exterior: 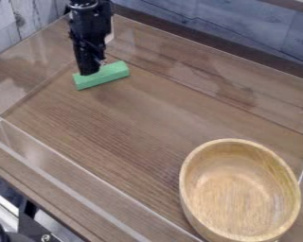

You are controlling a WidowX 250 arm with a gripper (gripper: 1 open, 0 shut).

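My black gripper (88,59) hangs at the upper left, just over a mint-green rectangular block (101,76) that lies on the wooden surface. The fingertips reach down to about the block's upper left part; whether they touch it, and whether the fingers are open or shut, is too small and dark to tell.
A round pale wooden bowl (240,189) stands at the lower right. The middle of the wooden surface (141,132) is clear. Grey walls line the back and left edges, and dark cables lie off the surface at the lower left.
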